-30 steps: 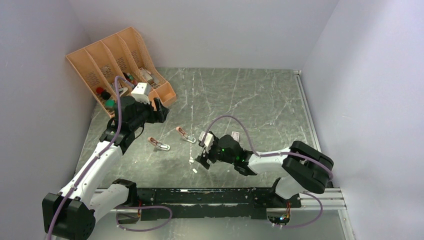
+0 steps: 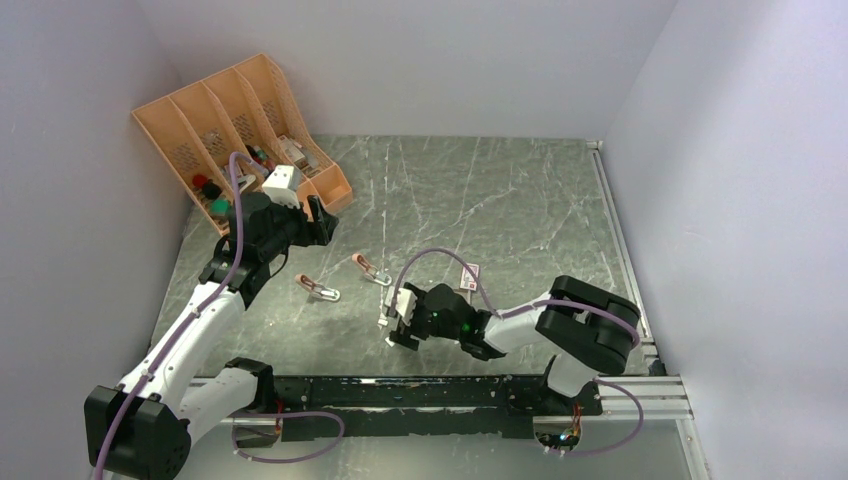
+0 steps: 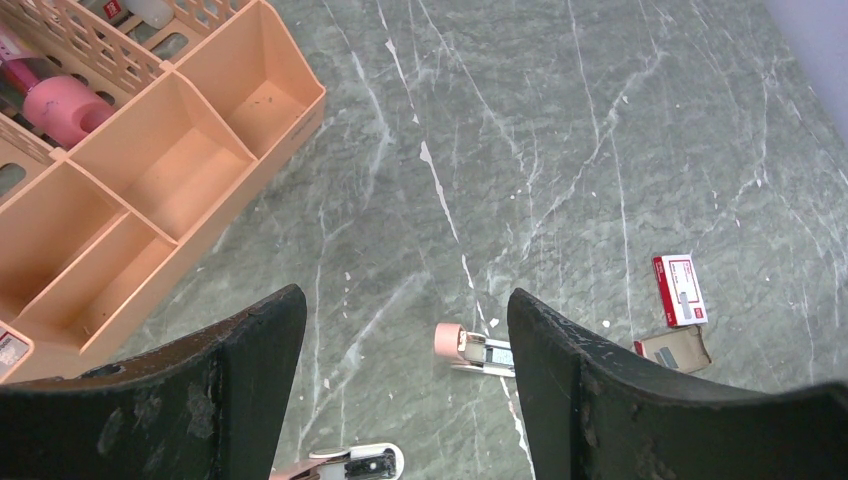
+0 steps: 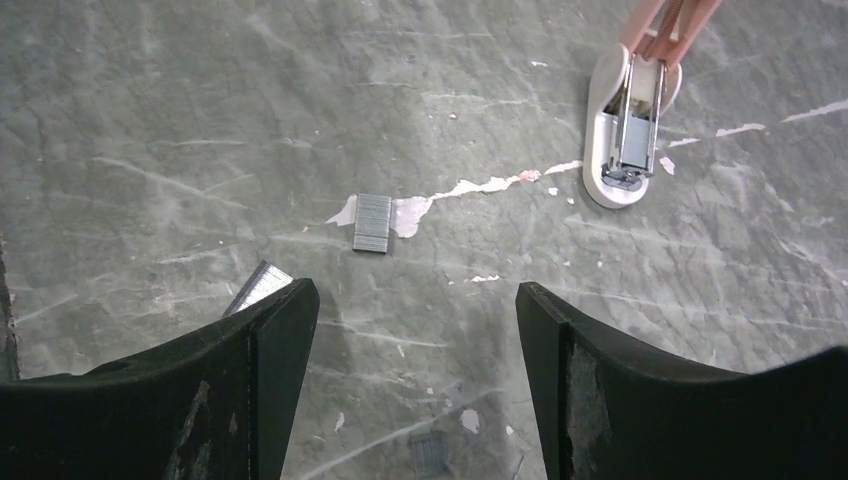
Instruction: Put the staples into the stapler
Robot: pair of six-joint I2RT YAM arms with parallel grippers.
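In the right wrist view, one staple strip (image 4: 373, 223) lies flat on a white vein of the marble table. A second strip (image 4: 258, 288) is partly hidden by a finger, and a darker strip (image 4: 430, 455) shows at the bottom edge. My right gripper is part open over the table, nothing between its fingers. Beyond it stands a pink-and-white stapler (image 4: 620, 150) with its top lifted. The other stapler (image 2: 318, 290) lies farther left in the top view. My left gripper hangs open and empty near the organizer.
A peach organizer (image 3: 185, 180) with compartments fills the back left. Toward the right lie a red-and-white box (image 3: 682, 290) and an opened cardboard box (image 3: 678, 350). The back and right of the table (image 2: 540, 200) are otherwise clear.
My right arm has moved left, bringing its gripper to the small staple strips. The left arm and both staplers have stayed in place.
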